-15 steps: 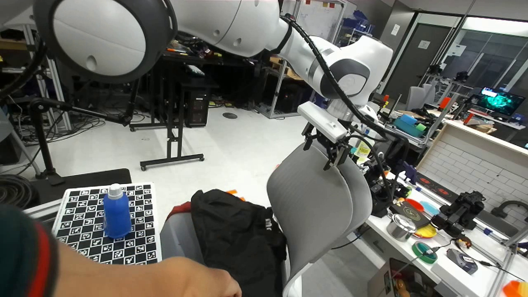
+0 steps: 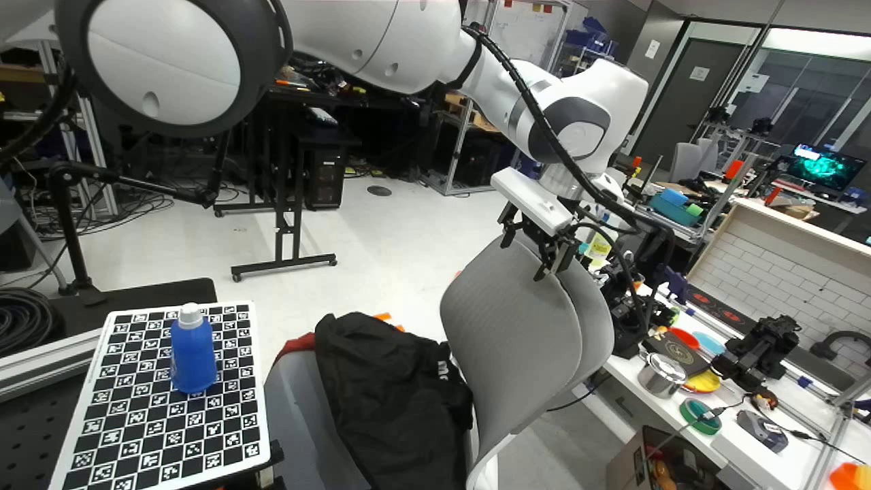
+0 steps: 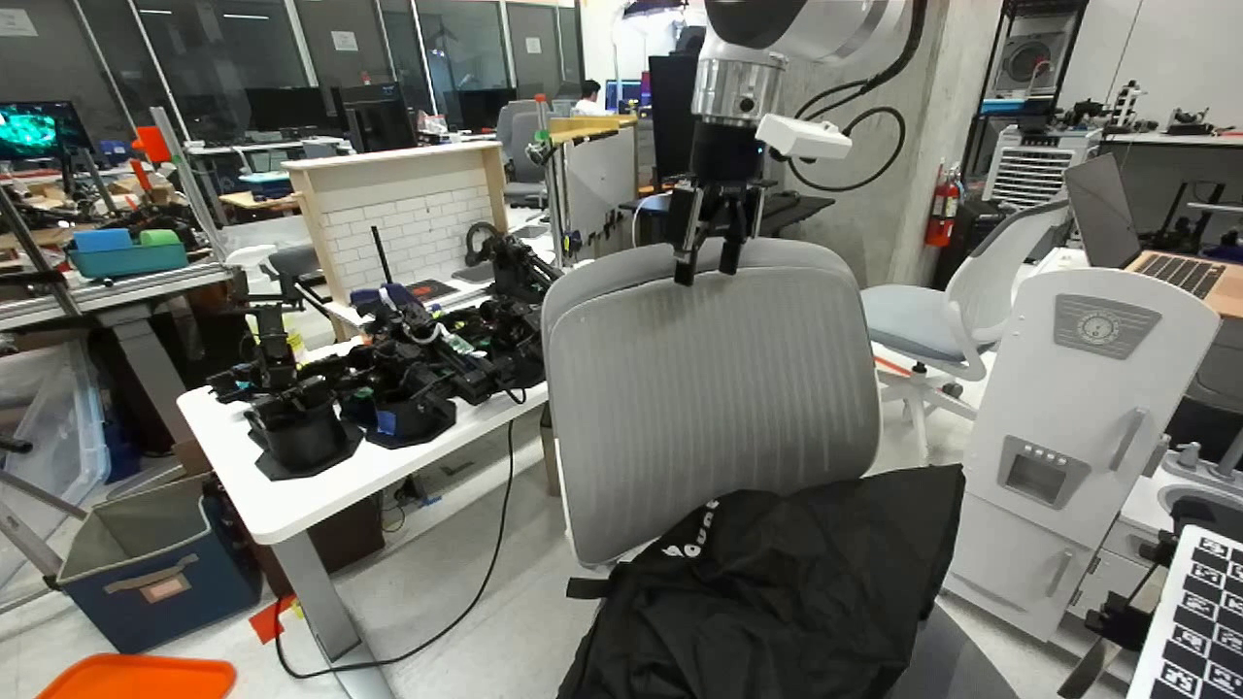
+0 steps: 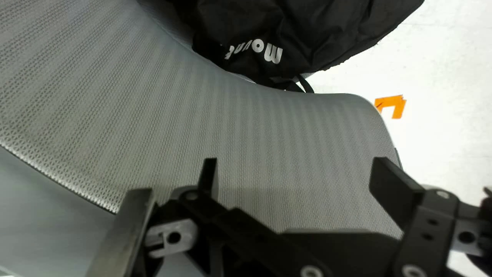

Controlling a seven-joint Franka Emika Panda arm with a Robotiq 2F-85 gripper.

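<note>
My gripper (image 3: 707,278) is open above the top edge of a grey office chair's backrest (image 3: 711,384), its fingers spread apart with nothing held. Looking down in the wrist view, the mesh backrest (image 4: 258,138) fills the space beneath and between the fingers. A black cloth bag or garment with white lettering (image 3: 757,582) lies crumpled on the chair seat, well below the gripper. In exterior view 1 the same black cloth (image 2: 384,400) drapes over the seat. Whether the fingertips touch the backrest, I cannot tell.
A blue bottle with a white cap (image 2: 193,351) stands on a checkered marker board (image 2: 122,408) at left. A white table (image 3: 280,501) crowded with black devices is beside the chair. A small white toy fridge (image 3: 1072,443) stands on the other side.
A person's arm, reaching across the board toward the black cloth a second ago, is gone from exterior view 1. My arm, the bottle and the chair look unmoved.
</note>
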